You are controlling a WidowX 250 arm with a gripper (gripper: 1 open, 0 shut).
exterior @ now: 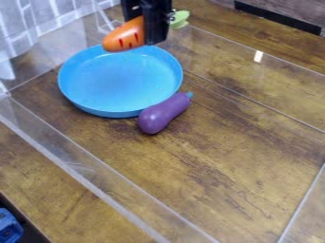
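Observation:
My dark gripper [144, 28] is shut on an orange toy carrot [124, 37], held in the air over the back edge of a round blue plate [120, 85]. A purple toy eggplant [162, 114] lies on the wooden table just at the plate's front right, outside it.
The carrot's green top is partly visible behind the gripper. The wooden table [241, 152] is clear to the right and in front. Clear edging runs along the left side, with a blue object [7, 228] at the lower left corner.

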